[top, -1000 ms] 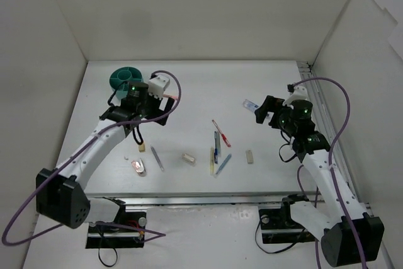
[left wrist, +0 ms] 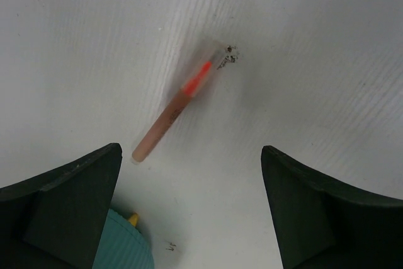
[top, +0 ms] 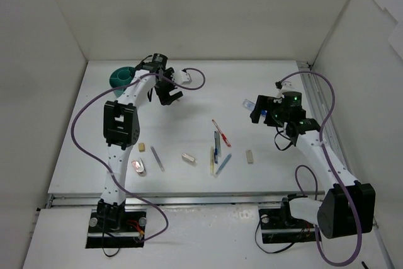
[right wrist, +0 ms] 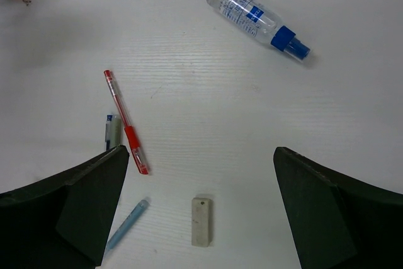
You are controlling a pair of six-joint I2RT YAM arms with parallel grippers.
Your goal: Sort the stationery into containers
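A red-and-pink pen (left wrist: 170, 115) lies below my left gripper, whose fingers stand apart with nothing between them. The teal container (top: 119, 76) sits at the back left, partly behind that arm. My right gripper is open above the table's right side. Near it lie a clear blue-capped bottle (right wrist: 249, 16), a red pen (right wrist: 129, 131), a blue pen (right wrist: 129, 222) and a pale eraser-like block (right wrist: 200, 222). Several more pens (top: 211, 162) lie at the middle front.
At the front left are a yellow block (top: 141, 147), a grey pen (top: 157, 159), a silver item (top: 138, 167) and a small pale item (top: 189, 158). The back middle of the table (top: 220, 86) is clear, bounded by walls.
My left arm swung toward the back, over the pen by the teal container. My right arm moved a little; the objects look unmoved.
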